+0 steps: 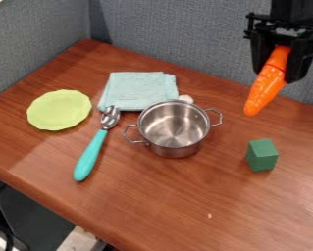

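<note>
My black gripper (284, 44) is at the upper right, shut on an orange carrot (265, 83) that hangs tip-down above the table, right of and higher than a steel pot (174, 140) with two handles. A green block (261, 155) stands on the table below the carrot, to the pot's right.
A wooden table (159, 211) holds a yellow-green plate (59, 109), a light blue cloth (139, 88), a spoon with turquoise handle (90, 152), and a small white object (186, 99) behind the pot. Grey walls bound the back and left. The front is clear.
</note>
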